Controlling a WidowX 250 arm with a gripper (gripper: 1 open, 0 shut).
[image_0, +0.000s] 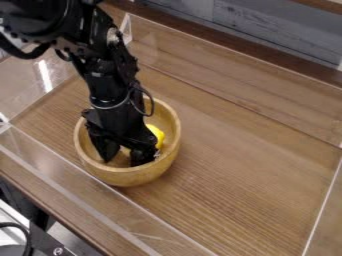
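A black robot gripper (123, 146) reaches down from the top left into a round wooden bowl (127, 173) on the wooden tabletop. Its fingers sit low inside the bowl, apart from each other. A yellow object (155, 133) lies in the bowl at the right, partly hidden behind the gripper. Whether anything is between the fingers is hidden by the dark gripper body.
The tabletop (247, 150) is clear to the right of the bowl. A clear strip runs along the left edge, with dark cables below it. A grey panel stands at the back.
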